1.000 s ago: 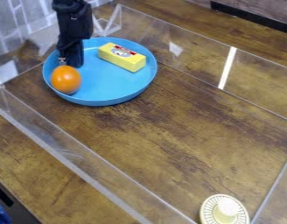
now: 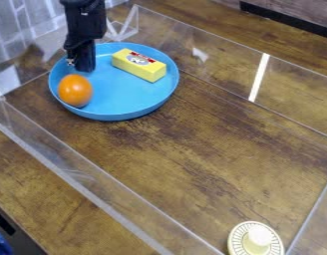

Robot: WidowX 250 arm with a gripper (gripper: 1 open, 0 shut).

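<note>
A blue plate (image 2: pixel 127 96) holds an orange ball (image 2: pixel 75 91) at its front left and a yellow box (image 2: pixel 139 65) with a label at its back right. My dark gripper (image 2: pixel 79 58) is over the plate's back left rim, above the ball. Its fingertips are small and dark, and how far apart they stand is unclear.
A white round object (image 2: pixel 254 240) lies at the front right. The wooden surface (image 2: pixel 206 149) is otherwise clear across the middle and right. Transparent walls run along the left and front edges.
</note>
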